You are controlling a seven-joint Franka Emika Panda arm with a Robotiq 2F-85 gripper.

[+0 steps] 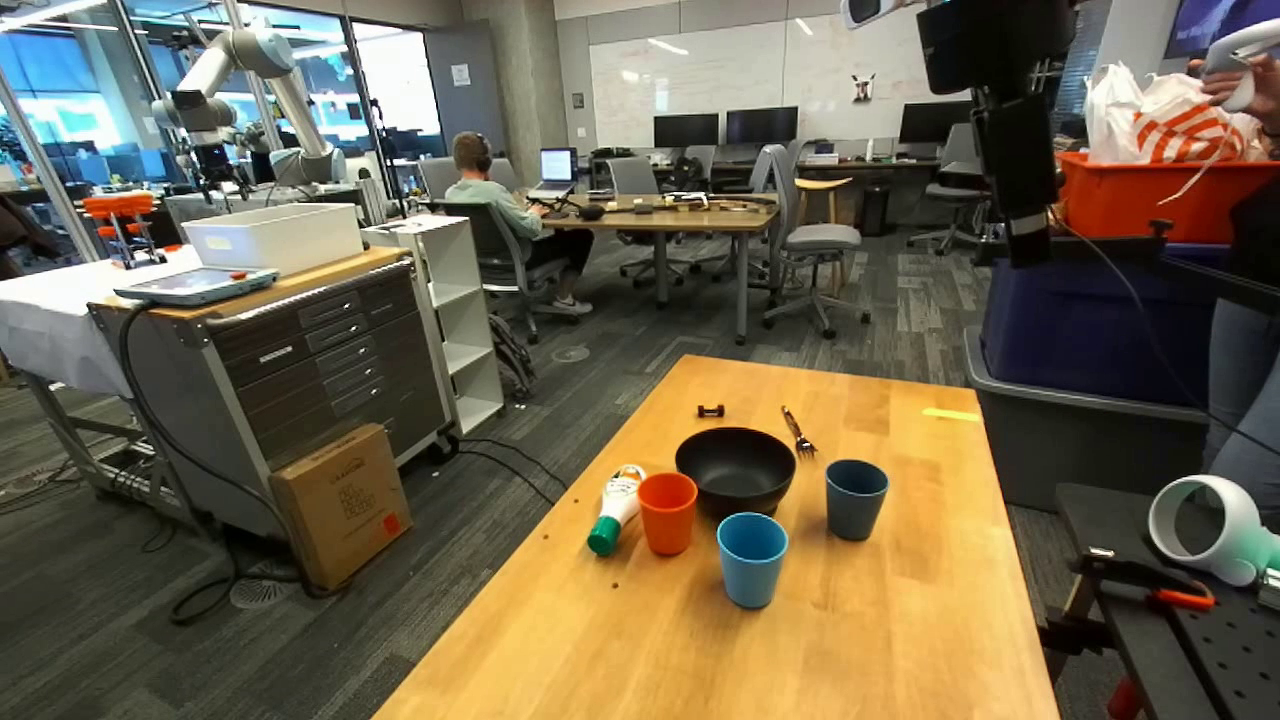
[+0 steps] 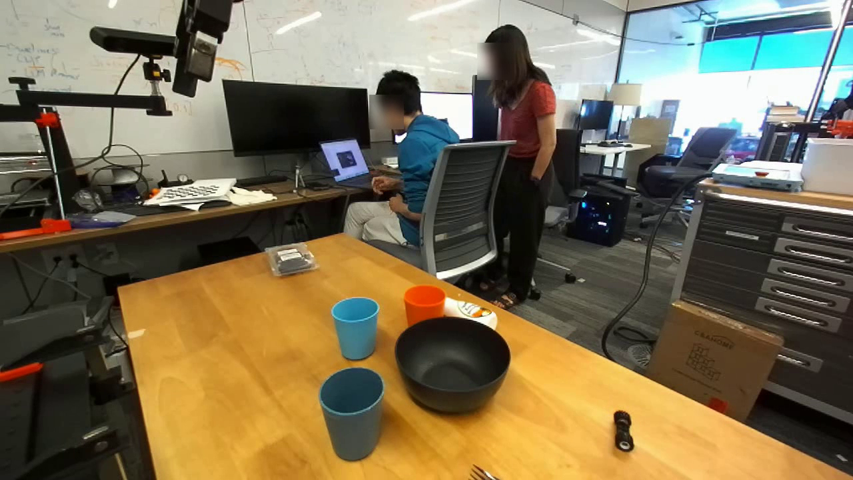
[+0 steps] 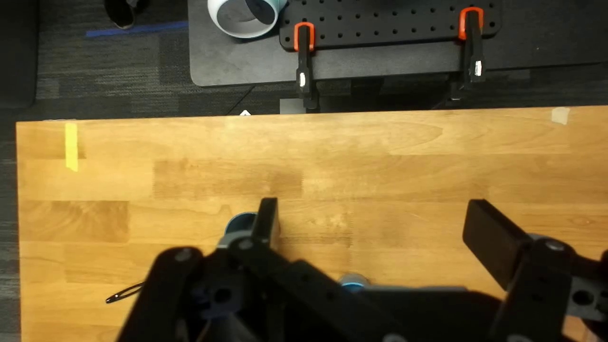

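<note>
High above the table's right edge, my gripper (image 1: pixel 1028 246) hangs clear of every object. In the wrist view its two fingers (image 3: pixel 494 245) stand wide apart, open, with bare tabletop and part of a blue cup seen between them. On the table are a black bowl (image 1: pixel 734 480), an orange cup (image 1: pixel 667 514), a light blue cup (image 1: pixel 752 564) and a dark blue cup (image 1: pixel 855 502), all upright. A white bottle with a green cap (image 1: pixel 612 516) lies beside the orange cup. Behind the bowl lie a fork (image 1: pixel 797 430) and a small black dumbbell-shaped item (image 1: pixel 710 412).
A clear plastic pack (image 2: pixel 291 259) lies at one end of the wooden table (image 1: pixel 840 648). Beside the table is a dark side bench (image 3: pixel 245 65) with clamps. The tabletop's near part and the side by the bench are free.
</note>
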